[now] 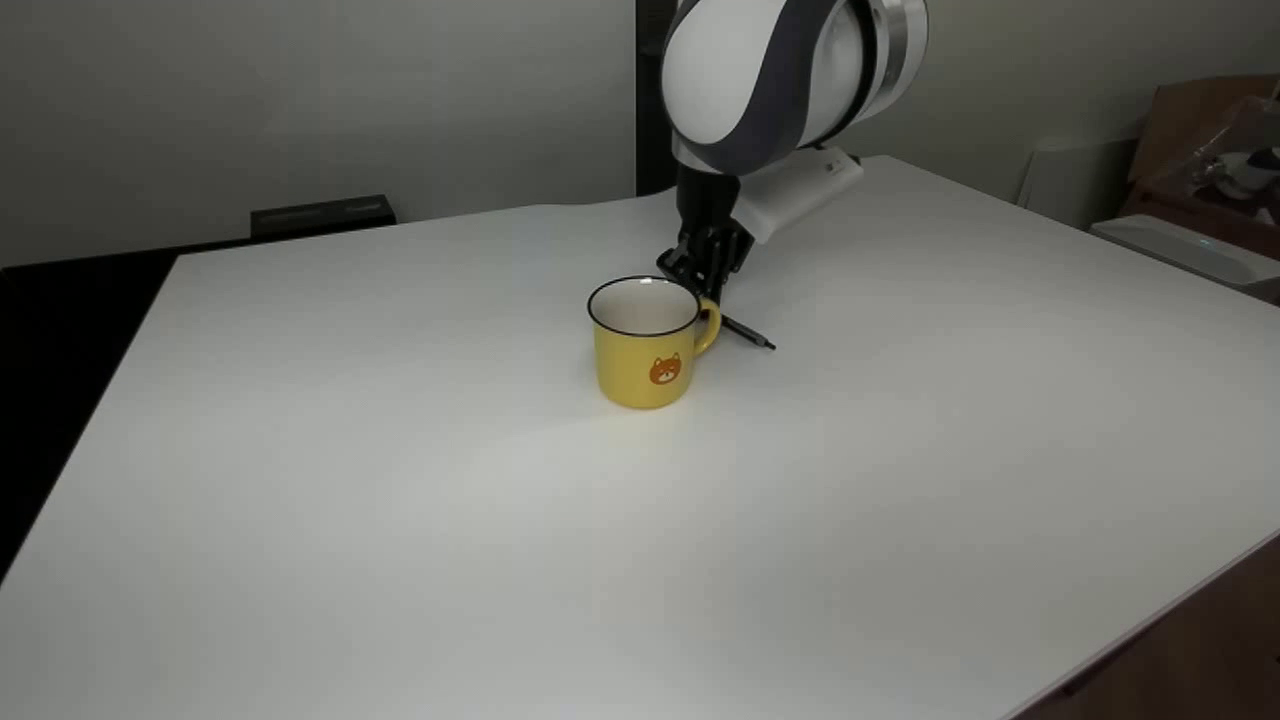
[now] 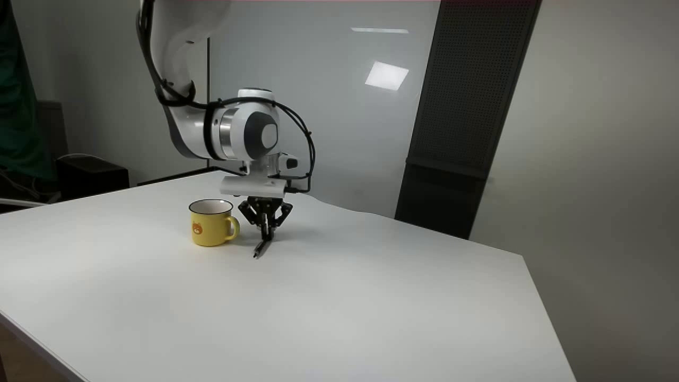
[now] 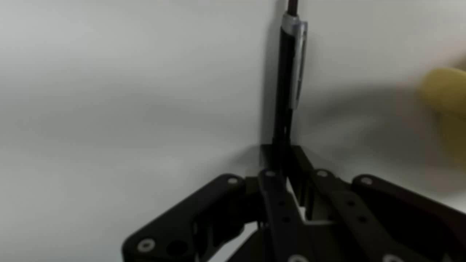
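A thin dark pen (image 3: 286, 74) with a silver clip runs up from between my fingertips in the wrist view. My gripper is shut on it, low over the white table. From the side, the pen (image 2: 261, 247) pokes out below the gripper (image 2: 267, 234), close to the tabletop; whether it touches the table I cannot tell. A yellow mug (image 1: 644, 360) with a black rim and an orange animal face stands upright beside the gripper, its handle toward the pen. In the first exterior view the mug hides part of the fingers and pen.
The white table (image 1: 480, 540) is otherwise bare, with wide free room in front and to both sides. At the wrist view's right edge, part of the yellow mug (image 3: 450, 98) shows blurred. A black box (image 1: 321, 217) lies beyond the far edge.
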